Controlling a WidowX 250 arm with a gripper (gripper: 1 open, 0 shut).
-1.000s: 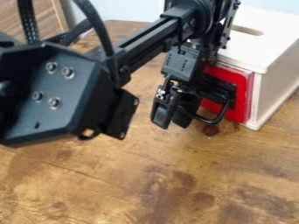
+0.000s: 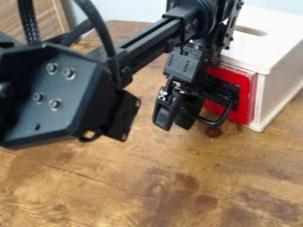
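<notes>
The black gripper (image 2: 180,108) of my arm hangs low over the wooden table, in front of a white box (image 2: 272,71) with a red front panel (image 2: 243,106). It partly hides that panel. Whether its fingers are open or shut, and whether anything is between them, I cannot tell from this angle.
The wooden table (image 2: 142,186) is bare in the foreground and lower left. The box takes up the right back. Large arm links and cables cover the upper left of the view.
</notes>
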